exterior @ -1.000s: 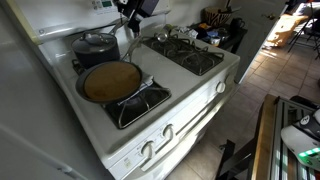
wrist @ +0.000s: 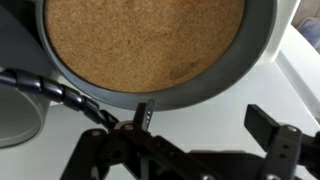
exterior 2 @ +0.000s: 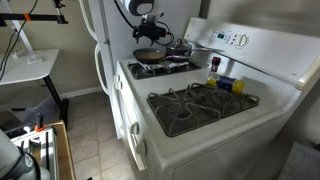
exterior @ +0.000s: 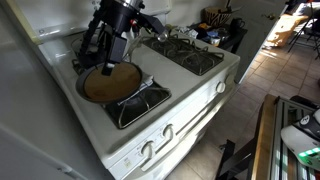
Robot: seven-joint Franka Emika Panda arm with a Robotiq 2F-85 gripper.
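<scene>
A dark frying pan with a brown, cork-coloured inside sits at the front left of the white stove. In the wrist view, the curved rim of the pan fills the top, beyond my gripper. The fingers stand wide apart, with bare white stove showing between them. From exterior view 1, the gripper is at the pan's back edge, in front of the dark pot behind it. In exterior view 2, the pan is below the arm; contact between fingers and pan cannot be made out.
A lidded pot stands behind the pan. The other burner grates are empty. A yellow item and a small bottle are at the stove's back. A black wrapped cable crosses the wrist view's left side.
The arm has come down and moved left, from above the pan's right side to its back edge, now covering much of the pot. The pan shows little or no movement.
</scene>
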